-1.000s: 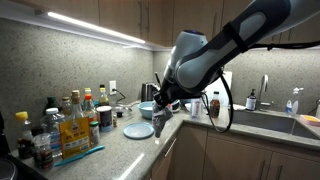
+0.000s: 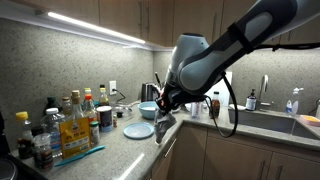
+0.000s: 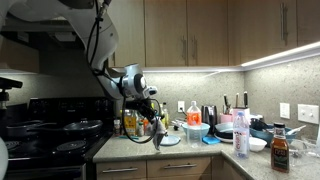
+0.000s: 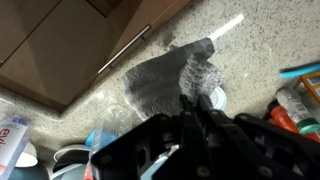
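A grey cloth (image 4: 160, 82) hangs from my gripper, whose fingers are shut on a bunched part of it. In exterior view 1 the cloth (image 2: 163, 123) dangles below the gripper (image 2: 163, 107), over the front edge of the counter (image 2: 120, 155). Exterior view 2 shows the cloth (image 3: 157, 136) small, in front of the counter's back items. The dark fingers hide part of the gathered fabric in the wrist view.
Several bottles and jars (image 2: 75, 130) line the wall at left, with a blue utensil (image 2: 80, 156) in front. A pale blue plate (image 2: 139, 130) lies farther back, near a blue bowl (image 2: 149, 109). The sink (image 2: 270, 122) is at right. Bare counter extends toward the front.
The arm has shifted slightly in exterior view 1. The cloth stays in the gripper, over about the same place, and the counter items have not moved.
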